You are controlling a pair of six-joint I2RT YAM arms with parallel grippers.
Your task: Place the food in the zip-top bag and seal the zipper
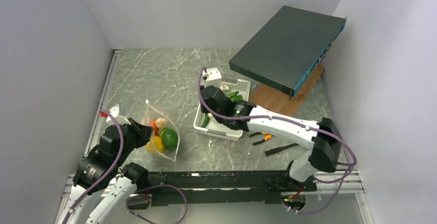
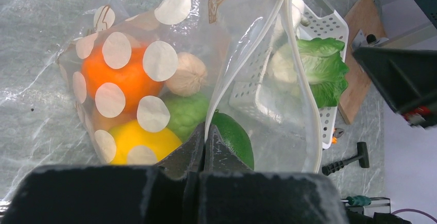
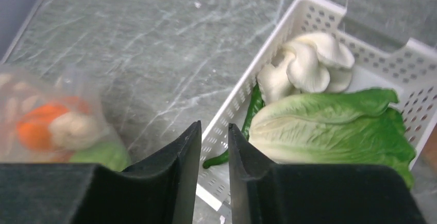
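The zip top bag (image 1: 164, 131) stands on the left, holding an orange pepper (image 2: 131, 69), onion (image 2: 186, 74), yellow item (image 2: 147, 141), pale green item (image 2: 188, 113) and avocado (image 2: 233, 139). My left gripper is shut on the bag's rim. My right gripper is part open, empty, above the white basket (image 3: 381, 59), which holds lettuce (image 3: 330, 131), mushrooms (image 3: 309, 67) and a thin green vegetable (image 3: 253, 110).
A large dark box (image 1: 286, 44) sits at the back right over a wooden board (image 1: 270, 100). Tools (image 1: 278, 149) lie at the front right. The counter behind the bag is clear.
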